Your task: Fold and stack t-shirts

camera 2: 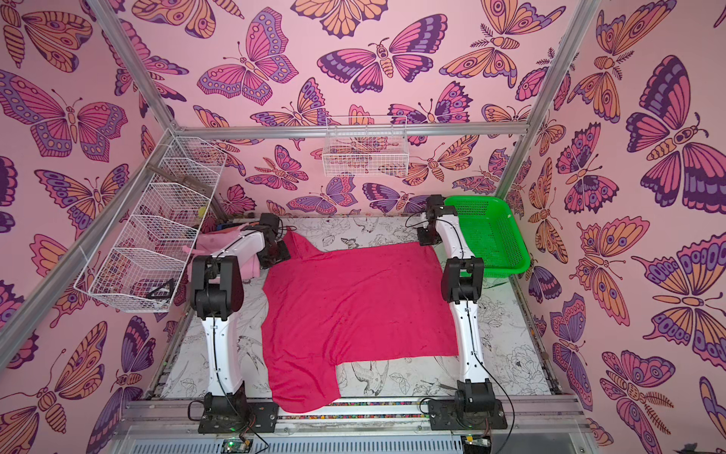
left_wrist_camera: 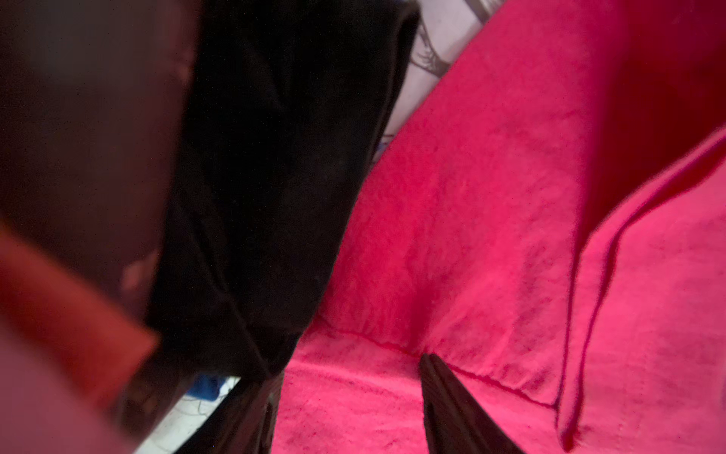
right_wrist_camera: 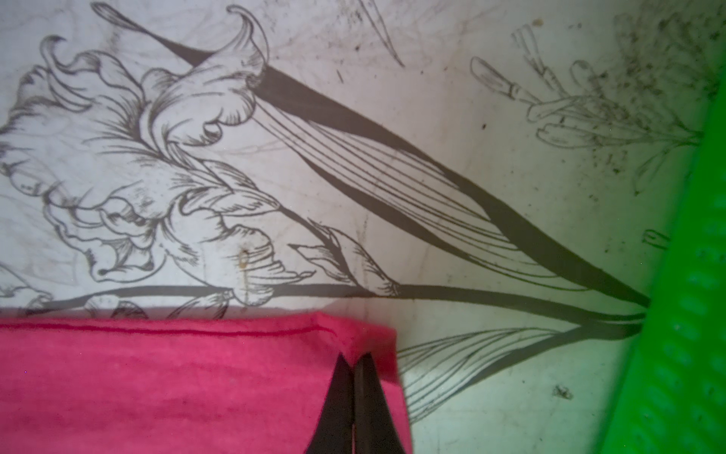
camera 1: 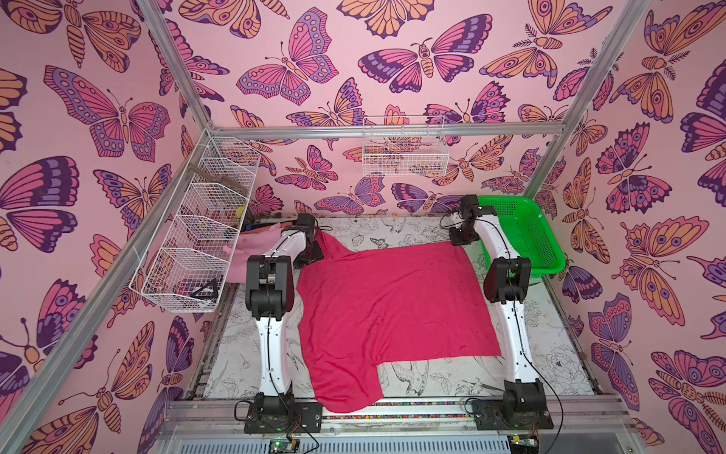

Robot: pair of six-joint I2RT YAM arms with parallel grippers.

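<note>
A red t-shirt [camera 1: 401, 302] [camera 2: 363, 302] lies spread across the table, one part reaching down to the front edge. At its back left corner my left gripper [camera 1: 310, 257] stands part open over red fabric, its fingers apart; whether cloth is between them cannot be told. Dark cloth [left_wrist_camera: 280, 189] lies beside it in the left wrist view. At the back right corner my right gripper [camera 1: 461, 234] is shut with its tips on the shirt's hem corner; how much cloth is caught, if any, is hidden.
Pink folded cloth [camera 1: 253, 253] sits at the back left, under white wire baskets [camera 1: 181, 265]. A green plastic basket [camera 1: 552, 249] stands at the back right, close beside my right gripper. Bare table shows along the back and at both sides.
</note>
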